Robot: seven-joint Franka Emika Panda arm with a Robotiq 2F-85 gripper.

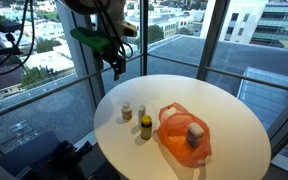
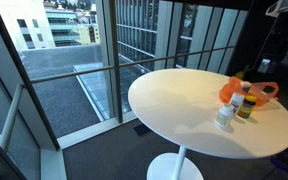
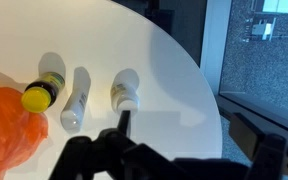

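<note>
Above the left part of the round white table, my gripper (image 1: 118,70) hangs in exterior view 1, clear of everything below it. The wrist view shows its dark fingers wide apart, so the gripper is open with nothing held. A white bottle (image 3: 125,92) stands ahead of the left finger. Beside it are a slimmer white bottle (image 3: 76,100) and a dark jar with a yellow lid (image 3: 44,93). An orange plastic bag (image 1: 171,123) lies on the table, with a pale boxy item (image 1: 195,133) on it.
The round table (image 2: 164,95) is mostly bare away from the bottles and bag. Its curved edge (image 3: 198,62) runs past the bottles in the wrist view. Windows (image 2: 139,35) stand close behind it, and a dark area of floor lies in front.
</note>
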